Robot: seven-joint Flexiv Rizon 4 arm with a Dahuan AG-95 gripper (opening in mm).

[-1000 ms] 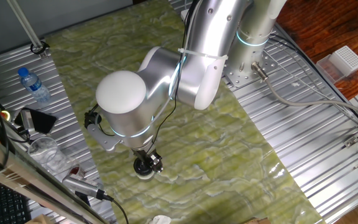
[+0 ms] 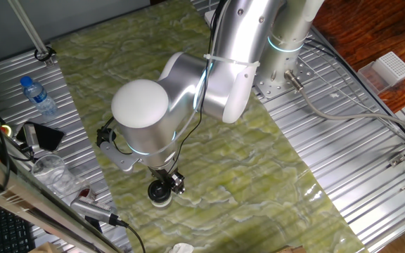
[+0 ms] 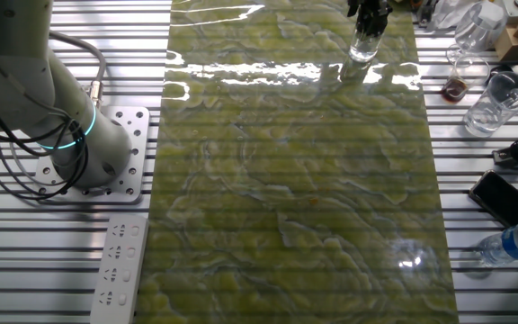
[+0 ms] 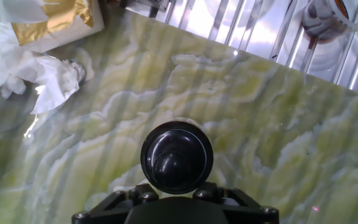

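A clear bottle [image 3: 364, 43] with a round black cap [image 4: 176, 155] stands upright at my gripper. The fingers [image 4: 146, 195] sit on both sides of it, just under the cap in the wrist view, and the gripper appears shut on it. Exterior view 1 has the cap below the end of the arm, near the left side of the green marbled mat [image 2: 238, 190]. Whether the bottle's base touches the mat or hangs slightly above it, I cannot tell. The cap hides most of the bottle from above.
Crumpled white tissue [image 4: 55, 78] lies on the mat beside a gold-and-white box [image 4: 58, 25]. Past the mat's edge are glass beakers [image 3: 500, 101], a phone [image 3: 508, 198] and a water bottle [image 3: 515, 243]. A power strip [image 3: 120, 265] lies near the arm's base. Much of the mat is clear.
The gripper and the black-capped bottle have shifted together slightly left and toward the bottom of exterior view 1. Everything around them looks unchanged.
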